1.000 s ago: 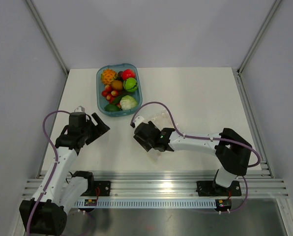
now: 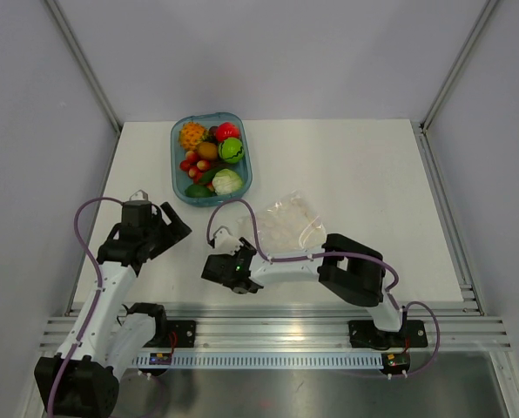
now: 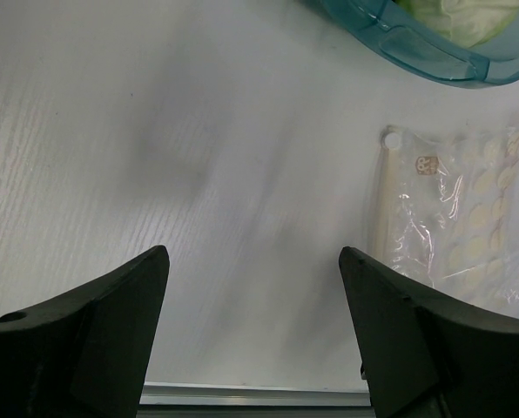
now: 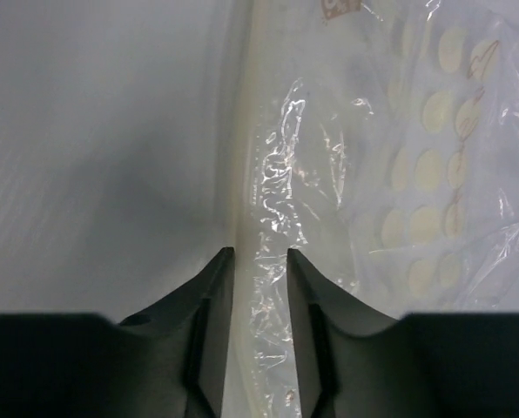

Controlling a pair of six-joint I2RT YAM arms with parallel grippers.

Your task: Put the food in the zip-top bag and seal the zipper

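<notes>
The clear zip top bag (image 2: 286, 225) lies flat on the table with no food visible in it. Its pale zipper strip (image 4: 242, 157) forms the left edge, topped by a small round white end piece (image 3: 393, 139). Over that strip stands my right gripper, its fingers partly apart: one finger beside the edge, the other above the plastic. Whether the fingertips touch the bag cannot be seen. My left gripper is open and empty, over bare table left of the bag. Toy food, including a cabbage (image 2: 227, 182) and an orange spiky fruit (image 2: 192, 135), fills the basket.
The blue-green basket (image 2: 173, 161) stands at the back left, close behind the bag. Bare tabletop (image 2: 364, 174) spreads across the right side. A metal rail (image 2: 268, 335) runs along the front edge.
My right gripper has moved left and toward the front, off the bag's middle to its zipper side. More of the bag shows in the top view. The left arm has hardly moved.
</notes>
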